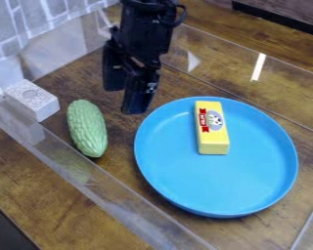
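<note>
My black gripper (130,85) hangs from the top of the view, pointing down above the wooden surface, behind and between a green cucumber-like vegetable (86,128) and a blue plate (211,183). Its fingers are dark and blend with the arm, though the view shows nothing clearly held. A yellow box (210,135) with a red label lies on the plate, toward its back.
A white block (32,99) sits at the left. Clear plastic walls run along the left and lower left. Bare wood (250,68) is free behind the plate and at the right.
</note>
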